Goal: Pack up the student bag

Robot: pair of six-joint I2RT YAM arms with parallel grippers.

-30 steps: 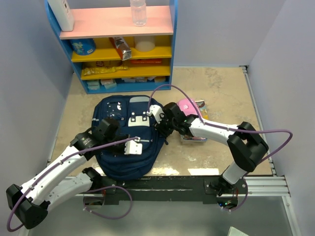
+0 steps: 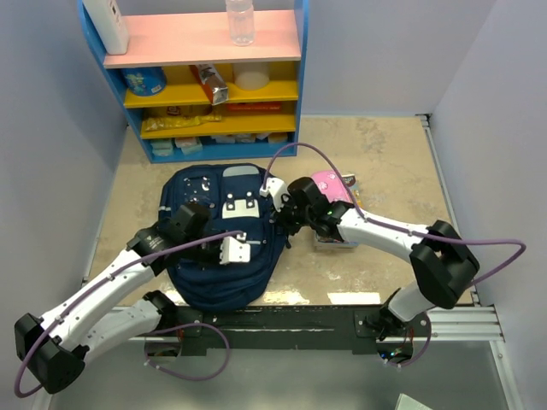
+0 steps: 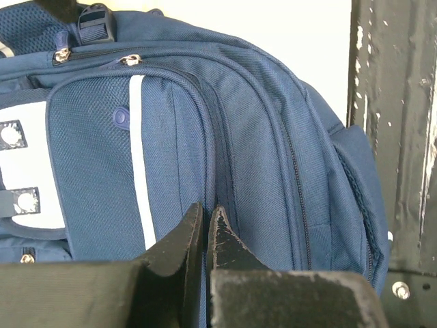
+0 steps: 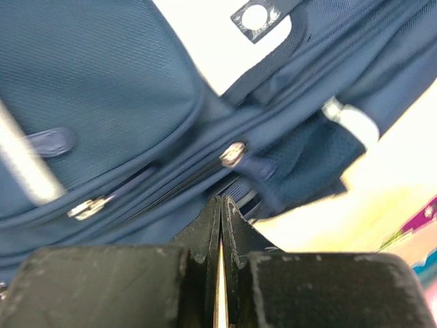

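Note:
The dark blue student bag [image 2: 224, 286] lies flat on the table in the top view. My left gripper is shut on the bag, pinching a raised fabric edge beside the white stripe [image 3: 141, 164]. In the right wrist view, my right gripper is shut with nothing between its fingers. Just beyond its tips, outside the fingers, is the side zipper pull [image 4: 256, 167], a blue tab on a metal slider. A second metal slider [image 4: 89, 207] shows to the left on the same side.
A pink item [image 2: 331, 184] and other goods lie right of the bag, partly behind my right arm. The shelf [image 2: 205, 34] at the back holds bottles, cans and packets. Bare table [image 2: 393, 162] stretches to the right.
My right gripper has shifted slightly. Its fingers snapped shut by the bag's side zipper pull without catching it. The left arm has shifted slightly, still pinching the fabric.

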